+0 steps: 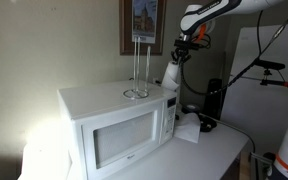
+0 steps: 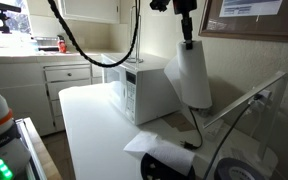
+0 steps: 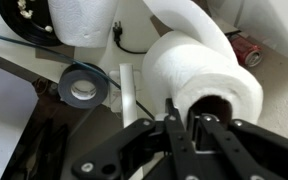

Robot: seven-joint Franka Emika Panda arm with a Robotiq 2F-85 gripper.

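A white paper towel roll (image 2: 194, 75) hangs upright under my gripper (image 2: 189, 42), which is shut on its top rim. Through the wrist view the roll (image 3: 199, 75) fills the middle, its dark core near my gripper. In exterior view 1 the roll (image 1: 171, 76) shows at the back right corner of the microwave, below the gripper (image 1: 179, 60). A white wire holder (image 1: 136, 70) with upright rods stands on the microwave (image 1: 124, 138), with no roll on it. Where the fingers meet the roll is partly hidden.
A dark pan with a white sheet (image 2: 159, 150) lies on the counter. A roll of grey tape (image 3: 83, 86), a red can (image 3: 246, 48) and cables lie below the gripper. A framed picture (image 1: 145, 22) hangs behind. The counter front (image 2: 89, 130) is clear.
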